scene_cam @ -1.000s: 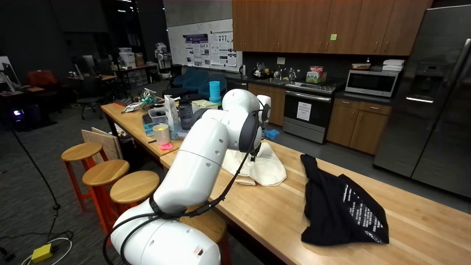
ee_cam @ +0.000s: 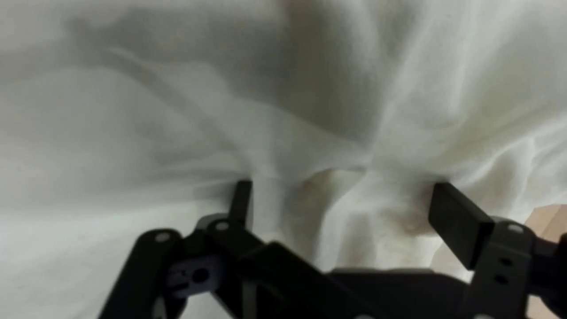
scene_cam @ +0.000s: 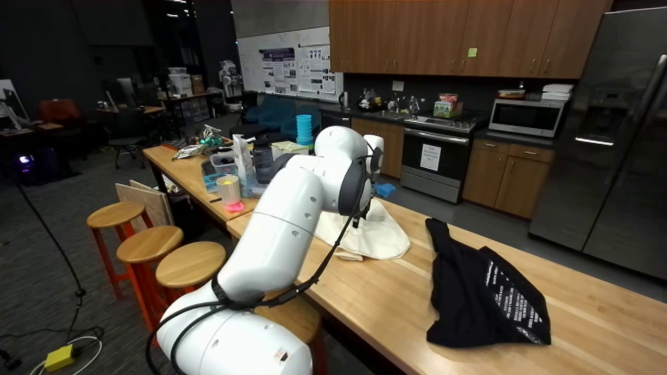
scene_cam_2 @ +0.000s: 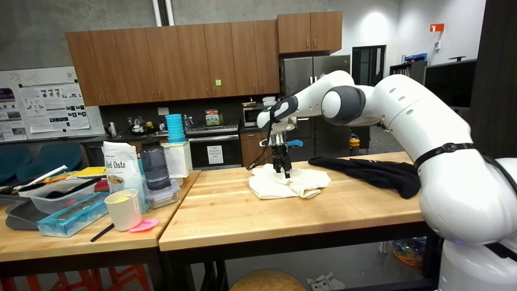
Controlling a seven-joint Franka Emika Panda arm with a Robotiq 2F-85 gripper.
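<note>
A cream-white cloth (scene_cam_2: 271, 186) lies crumpled on the wooden table, and its folds fill most of the wrist view. My gripper is open, pointing down close over the cloth, with its two black fingers wide apart. Between them a raised, wrinkled part of the cloth (ee_cam: 351, 228) shows, not pinched. Whether the fingertips touch the fabric is hard to tell. In exterior view 1 the arm hides part of the cloth (scene_cam: 381, 234). A black garment with white print (scene_cam: 488, 287) is spread on the same table, apart from the gripper.
Bare table (scene_cam: 387, 300) lies between the cloth and the black garment. On the adjoining table stand a white mug (scene_cam_2: 123, 209), an oats bag (scene_cam_2: 122, 167), a dark bottle (scene_cam_2: 155, 165) and a stack of blue cups (scene_cam_2: 175, 127). Stools (scene_cam: 190, 263) line the near side.
The cloth's right edge has spread slightly outward to the right in exterior view 1. The arm stands in nearly the same place, and the black garment has not moved.
</note>
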